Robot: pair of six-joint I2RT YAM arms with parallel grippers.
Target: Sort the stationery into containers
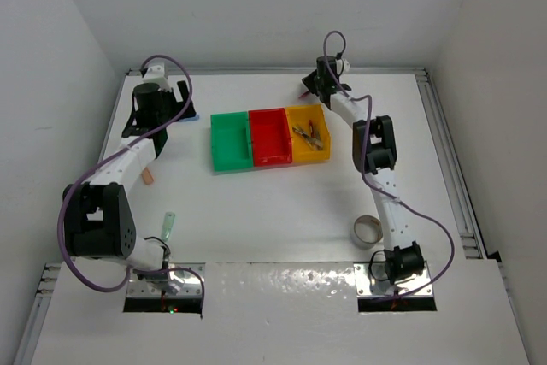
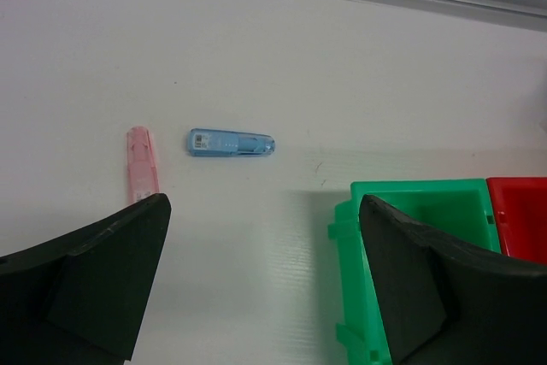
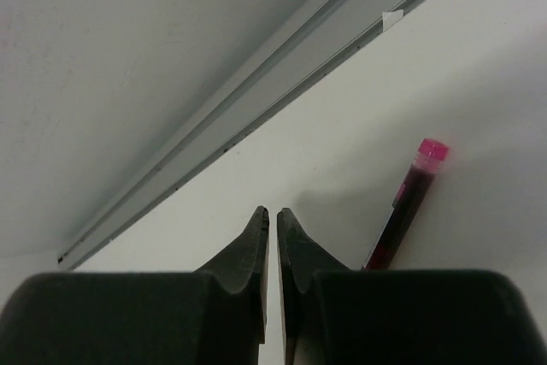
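In the left wrist view a blue stationery piece [image 2: 229,143] lies on the table, a pink one [image 2: 141,164] to its left. My left gripper is open above the table beside them, its fingers wide apart and empty. A dark pen with a pink end [image 3: 402,215] rests near the back edge. Close by it, my right gripper is shut with nothing showing between its tips. The green bin [image 1: 231,167] looks empty, as does the red bin [image 1: 272,160]. Several slim items [image 1: 305,136] lie in the yellow bin [image 1: 309,158].
A green stick-like piece [image 1: 167,226] lies at front left. A round pale container [image 1: 367,230] stands at front right, near the right arm. The table's middle front is clear. A rail [image 3: 282,96] and wall bound the back.
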